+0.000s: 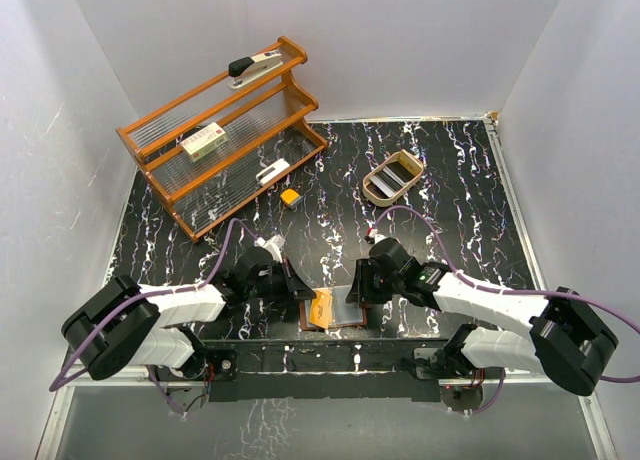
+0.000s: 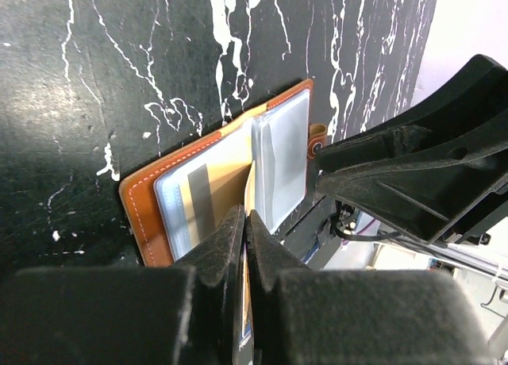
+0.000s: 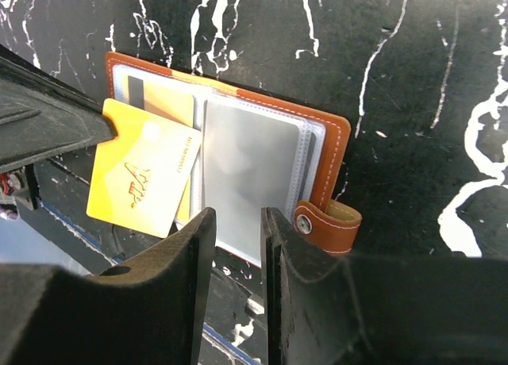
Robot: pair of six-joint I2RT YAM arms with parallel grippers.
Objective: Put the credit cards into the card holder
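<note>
The brown card holder (image 3: 339, 135) lies spread on the table before both arms, clear sleeves (image 3: 252, 155) showing and its snap strap (image 3: 328, 228) at the right. A yellow card (image 3: 143, 168) is pinched by a corner in my left gripper, which is shut on it; the card stands tilted over the holder's left half, and whether any of it is inside a sleeve cannot be told. Above the near edge of the right sleeve hangs my right gripper, part open, nothing between its fingers.
Behind, a tan box (image 1: 393, 177) holds several cards. A wooden shelf (image 1: 222, 130) fills the back left, with an orange item (image 1: 290, 198) beside it. The table between box and holder is clear.
</note>
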